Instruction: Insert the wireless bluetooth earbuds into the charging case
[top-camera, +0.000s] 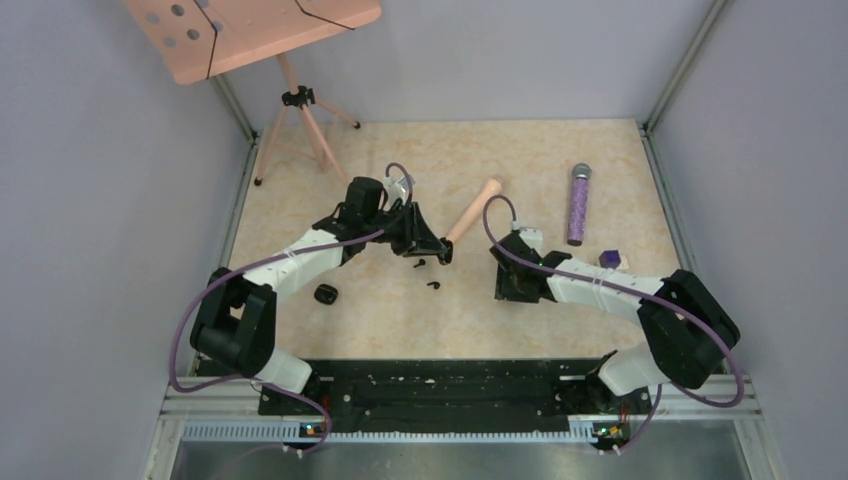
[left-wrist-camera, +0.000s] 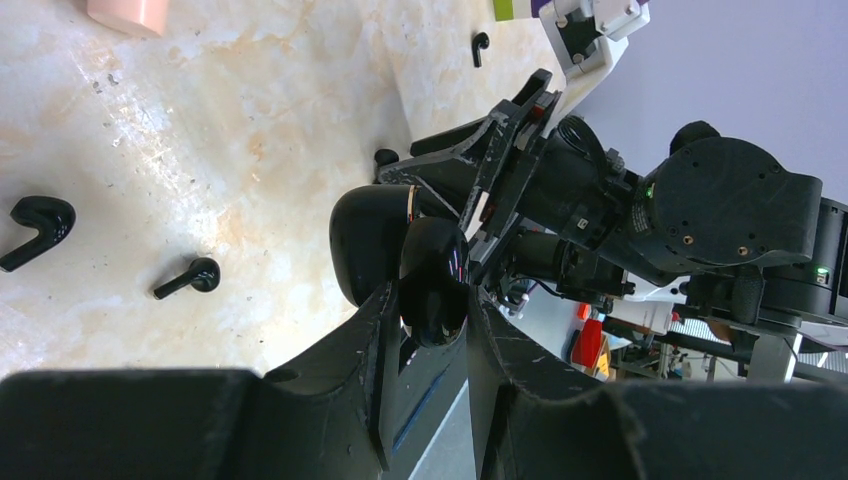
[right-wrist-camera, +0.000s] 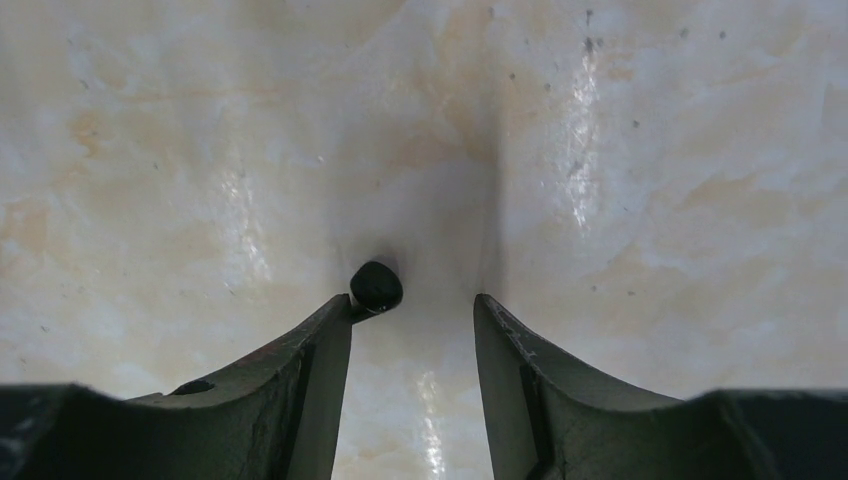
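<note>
My left gripper is shut on an open glossy black case (left-wrist-camera: 358, 240), held over the table, as also seen in the top view (top-camera: 446, 251). Two black earbuds (top-camera: 420, 263) (top-camera: 434, 285) lie on the table below it. My right gripper is part open, low over the table, with a black earbud (right-wrist-camera: 376, 286) beside its left finger; in the top view that gripper hides it.
A small black box (top-camera: 326, 294) lies front left. A pale cylinder (top-camera: 478, 205), a purple microphone (top-camera: 578, 210) and a purple block (top-camera: 610, 258) lie behind and right. The pink easel (top-camera: 308, 120) stands back left.
</note>
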